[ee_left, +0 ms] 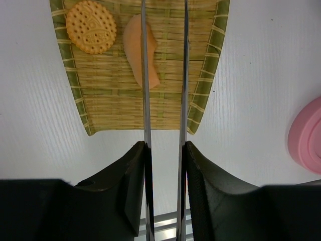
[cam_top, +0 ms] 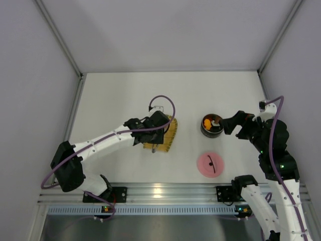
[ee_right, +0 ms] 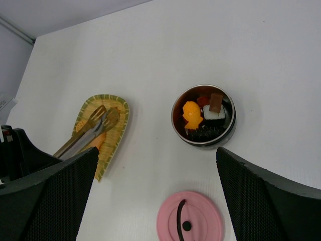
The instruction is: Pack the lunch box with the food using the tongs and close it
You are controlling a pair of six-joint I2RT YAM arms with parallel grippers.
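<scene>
A woven yellow tray [ee_left: 115, 120] lies left of centre, bearing a round biscuit [ee_left: 91, 27] and a curved orange piece [ee_left: 133, 50]. Above it, my left gripper is part open, holding long metal tongs [ee_left: 182, 110], their two arms apart. The right wrist view shows the tong tips [ee_right: 111, 116] over the tray; whether food lies between them I cannot tell. The round dark lunch box [ee_right: 230, 131] stands open, with an orange piece [ee_right: 191, 112], a white block and a brown block inside. Beside the box my right gripper is open and empty.
A round pink lid [cam_top: 203, 170] with a black strap lies in front of the lunch box, near the table's front edge. White table [cam_top: 115, 95] is bare behind the tray and between tray and box.
</scene>
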